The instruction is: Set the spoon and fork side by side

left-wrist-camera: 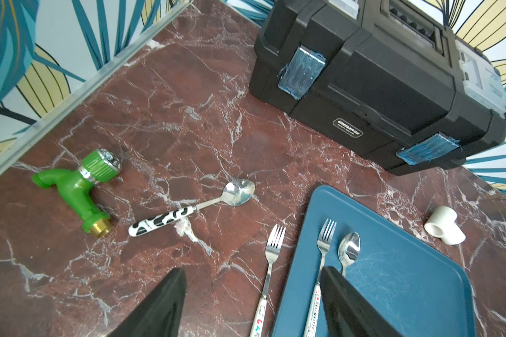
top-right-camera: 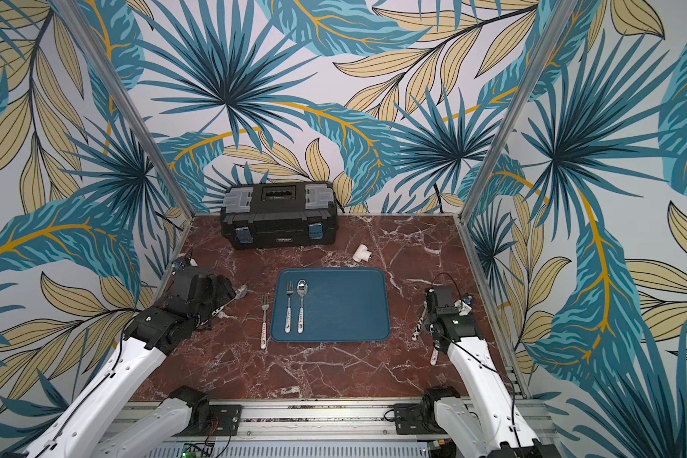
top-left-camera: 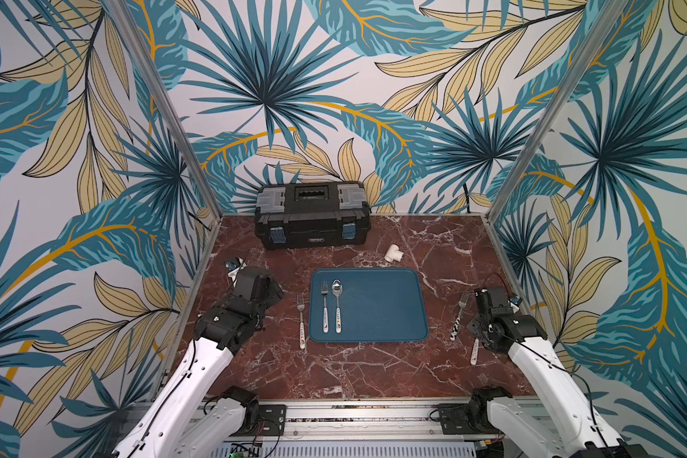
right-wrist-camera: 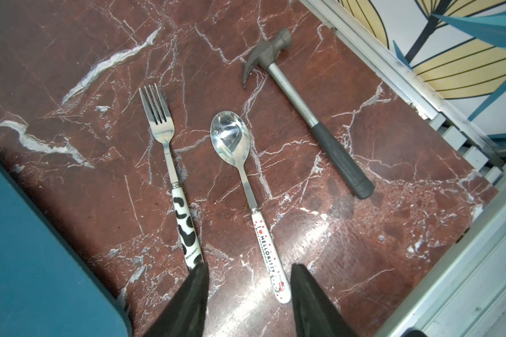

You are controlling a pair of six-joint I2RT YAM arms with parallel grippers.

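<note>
On the blue tray (top-left-camera: 381, 305), a fork (top-left-camera: 325, 307) and a spoon (top-left-camera: 338, 307) lie side by side near its left edge. Another fork (left-wrist-camera: 271, 252) rests just left of the tray. A cow-print spoon (left-wrist-camera: 191, 209) lies farther left, and above the table there my left gripper stands open and empty. In the right wrist view, a cow-print fork (right-wrist-camera: 173, 179) and a Hello Kitty spoon (right-wrist-camera: 253, 202) lie apart on the table, right of the tray. My right gripper is over the lower handles, fingers parted, nothing held.
A green tap (left-wrist-camera: 81, 188) sits at the far left. The black toolbox (top-left-camera: 313, 215) stands at the back, and a white pipe fitting (top-left-camera: 393, 253) lies behind the tray. A hammer (right-wrist-camera: 309, 115) lies at the right. Bare table runs along the front.
</note>
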